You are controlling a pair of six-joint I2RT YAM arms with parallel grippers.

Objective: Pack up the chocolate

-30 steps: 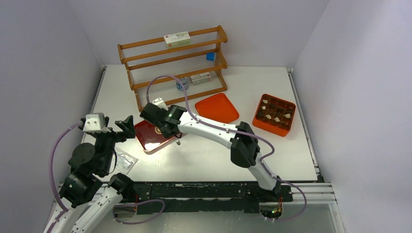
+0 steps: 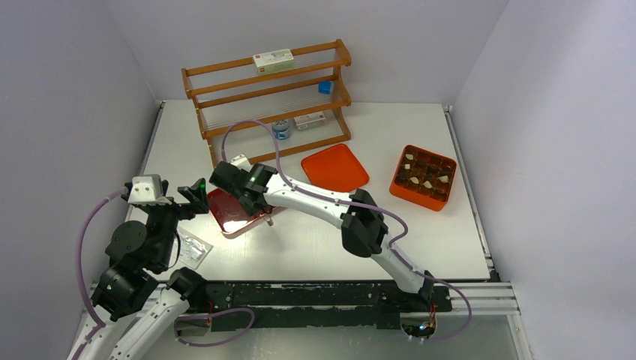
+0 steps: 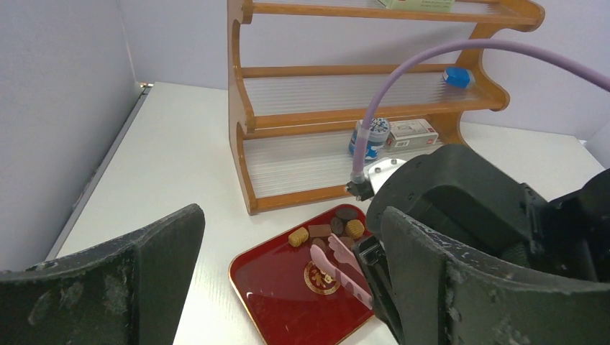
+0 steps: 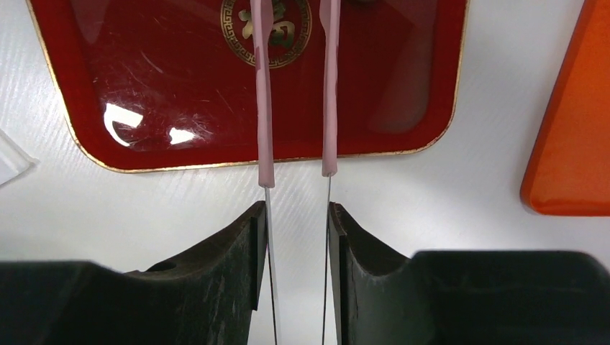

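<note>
Pink tongs are gripped by my right gripper, which is shut on them with their two arms still spread. They reach over a red tray with a gold emblem. Several chocolates, among them a brown bar and a tan round piece, lie along the tray's far edge. The tongs' tips are close to these pieces; whether a chocolate sits between them I cannot tell. An orange box at the right holds chocolates in some compartments. My left gripper stands open and empty, left of the tray.
An orange lid lies flat between tray and box. Behind stands a wooden rack with small boxes and a jar. A clear packet rests near the left arm. The table's front middle is free.
The right arm, with the tongs, has shifted slightly left and now covers the tray's emblem from above. My left arm has stayed where it was.
</note>
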